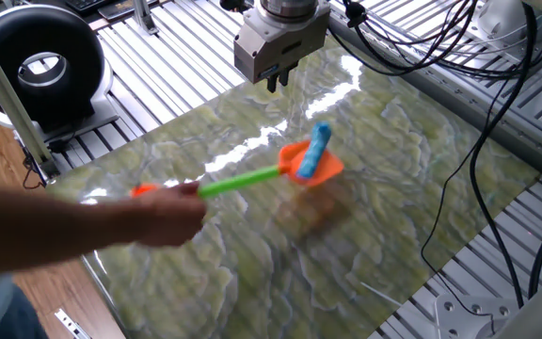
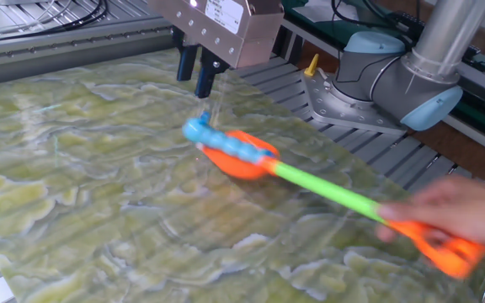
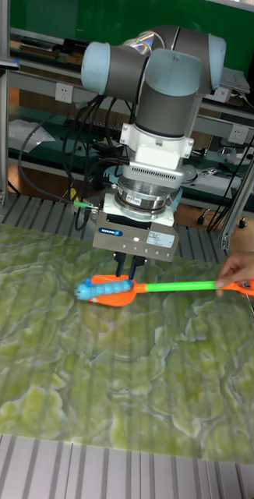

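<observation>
My gripper hangs above the table with its two dark fingers pointing down. A narrow gap shows between them, and nothing is held there. Close by, a person's hand holds a toy shovel by its green handle. The orange scoop carries a blue, segmented caterpillar-like toy. In exterior view 2 the blue toy lies across the scoop, below the fingertips and apart from them. Exterior view 3 shows the toy in front of the gripper, on the scoop's near side.
The green marbled table surface is otherwise mostly clear. The person's forearm reaches over one side. Black cables hang along the far right in exterior view 1. A black ring-shaped device stands at the left, off the marbled surface.
</observation>
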